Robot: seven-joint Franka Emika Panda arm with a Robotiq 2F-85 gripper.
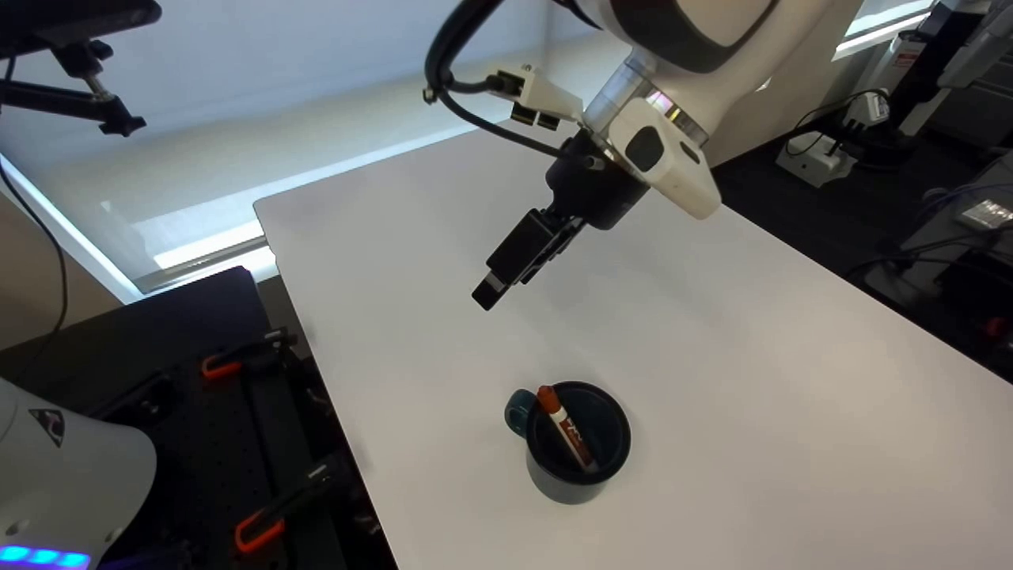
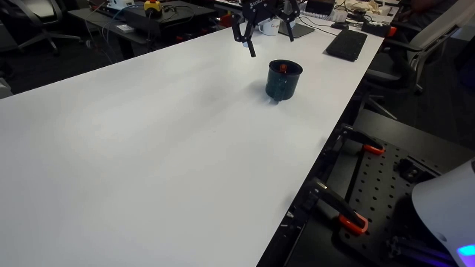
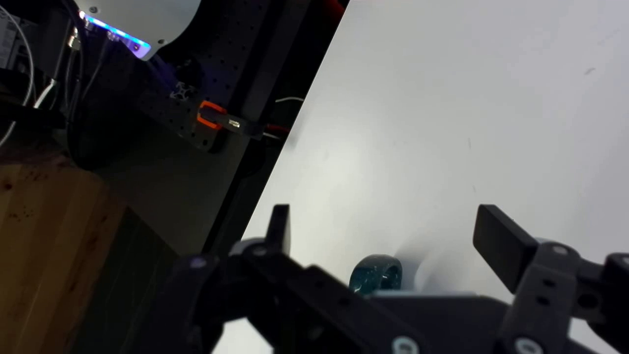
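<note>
A dark teal mug [image 1: 567, 486] stands upright on the white table, its handle [image 1: 518, 412] toward the left in exterior view 1. Inside it leans a marker [image 1: 570, 432] with a white body and an orange-red cap, the cap reaching the rim. My gripper is open in the wrist view, its fingers wide apart with nothing between them. Exterior view 1 has it above the table, up and left of the mug and clear of it. Only the mug's handle [image 3: 377, 274] shows well in the wrist view; the gripper body hides most of the rest.
The white table [image 2: 156, 147] is bare around the mug. Black clamps with orange ends [image 2: 354, 224] line the mounting plate beyond the table's edge. A keyboard [image 2: 347, 45] and a white mug [image 2: 269, 27] appear farther back in exterior view 2.
</note>
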